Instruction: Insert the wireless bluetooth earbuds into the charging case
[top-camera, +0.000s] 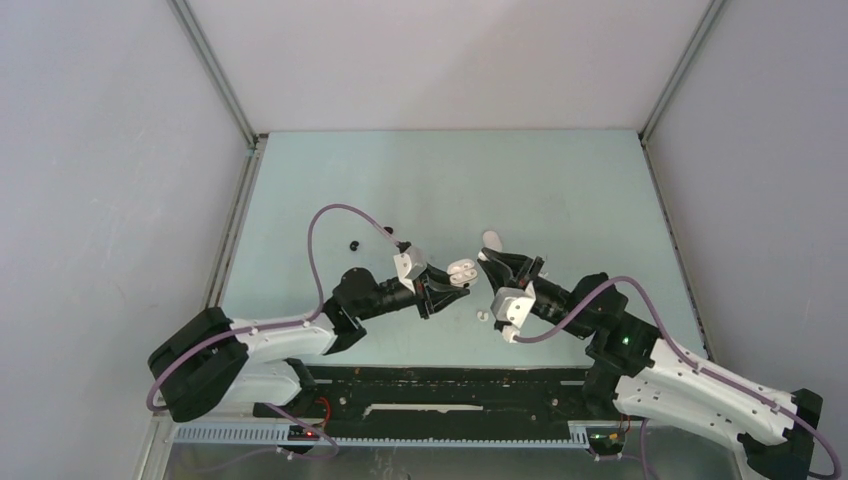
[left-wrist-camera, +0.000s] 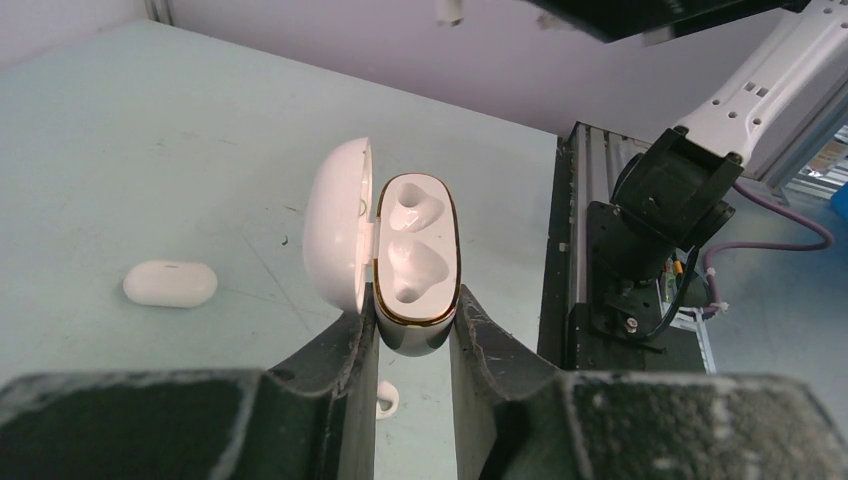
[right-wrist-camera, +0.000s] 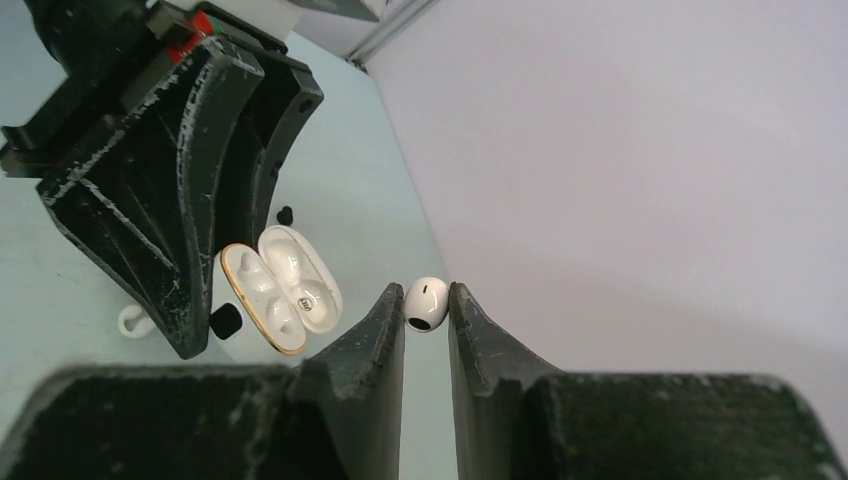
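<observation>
My left gripper (top-camera: 441, 289) is shut on the open white charging case (top-camera: 462, 271); in the left wrist view the case (left-wrist-camera: 416, 262) stands upright, its two earbud slots visible and empty, lid to the left. My right gripper (top-camera: 489, 258) is shut on a white earbud (right-wrist-camera: 426, 304), which is held between the fingertips a little to the right of the case in the top view. In the right wrist view the case (right-wrist-camera: 262, 294) appears left of that earbud, partly behind the left gripper's dark fingers.
A white oblong piece (left-wrist-camera: 170, 283) lies on the table behind the grippers. A small white earbud-like piece (top-camera: 482, 315) lies in front, between the arms. Small black pieces (top-camera: 354, 246) lie at the left. The back of the table is clear.
</observation>
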